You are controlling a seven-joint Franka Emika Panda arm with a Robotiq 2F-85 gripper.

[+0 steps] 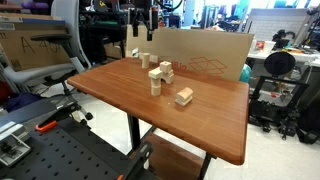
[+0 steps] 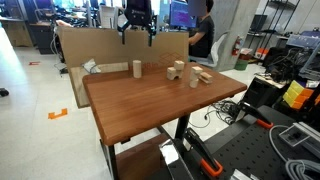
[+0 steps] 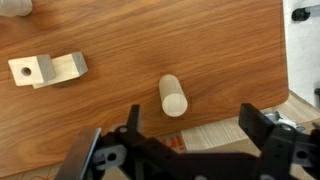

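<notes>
A light wooden cylinder (image 3: 173, 97) stands upright on the brown table (image 3: 120, 60), below and between my spread fingers in the wrist view. In exterior view 2 this cylinder (image 2: 137, 69) stands alone near the back board, with my gripper (image 2: 137, 40) hanging well above it. My gripper is open and nothing is between its fingers. It hangs at the back of the table in exterior view 1.
Pale wooden blocks (image 3: 33, 70) sit to the left in the wrist view. In exterior view 1, another wooden piece (image 1: 155, 85) stands mid-table and a low block (image 1: 183, 96) lies to its right. A cardboard board (image 1: 205, 50) rises behind the table. The table's front is clear.
</notes>
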